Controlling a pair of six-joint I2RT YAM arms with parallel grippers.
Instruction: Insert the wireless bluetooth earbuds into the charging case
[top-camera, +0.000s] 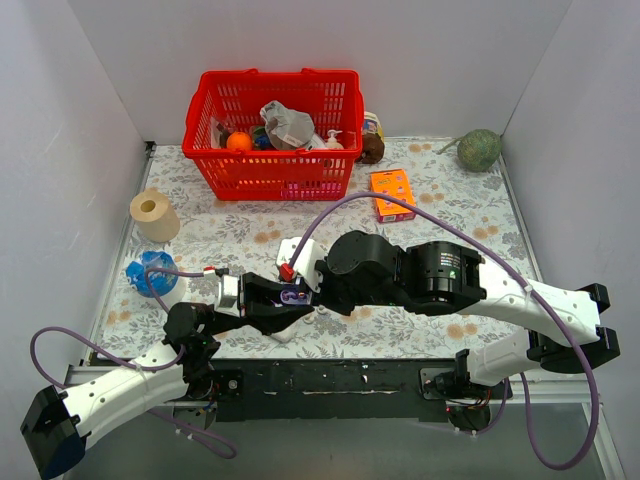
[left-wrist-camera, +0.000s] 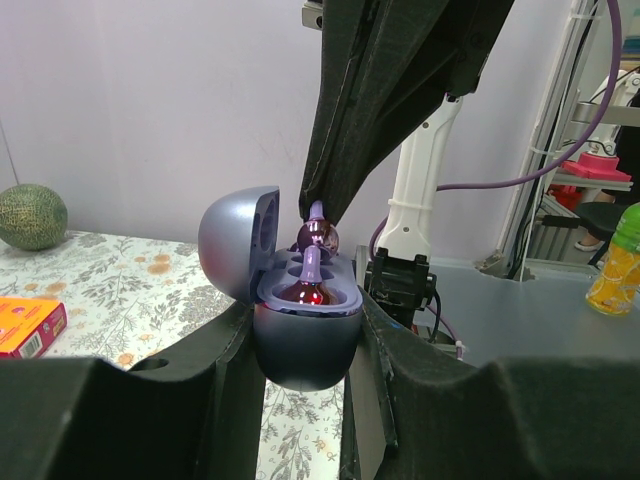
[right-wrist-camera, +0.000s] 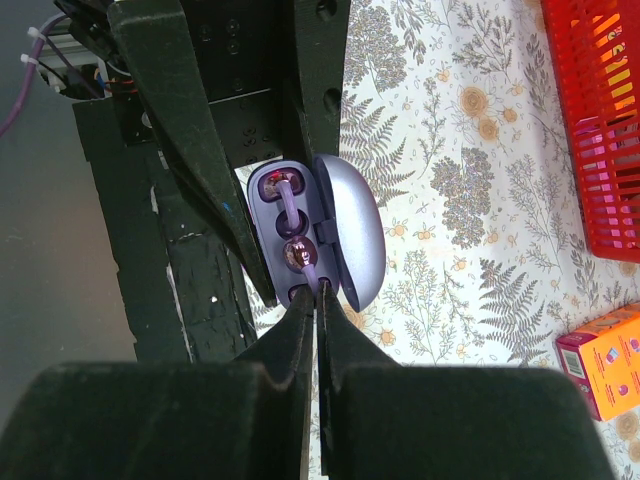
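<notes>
My left gripper is shut on the charging case (left-wrist-camera: 308, 362), a lilac-grey shell held above the table with its lid (left-wrist-camera: 238, 243) standing open. In the left wrist view, the near earbud (left-wrist-camera: 309, 286) sits in the case, its purple stem pointing up. Behind it, the far earbud (left-wrist-camera: 317, 236) stands higher, tilted, its stem tip at the right gripper's fingers (left-wrist-camera: 338, 165). The right wrist view shows the right gripper shut, its tips touching that earbud's stem (right-wrist-camera: 311, 277); whether they pinch it is unclear. The two earbuds lie along the case's length.
A red basket (top-camera: 270, 178) of assorted items stands at the back. An orange box (top-camera: 393, 194) and a round green object (top-camera: 479, 150) are to its right. A paper roll (top-camera: 154, 215) and a blue-and-white item (top-camera: 150, 272) sit at the left. Mid-table is open.
</notes>
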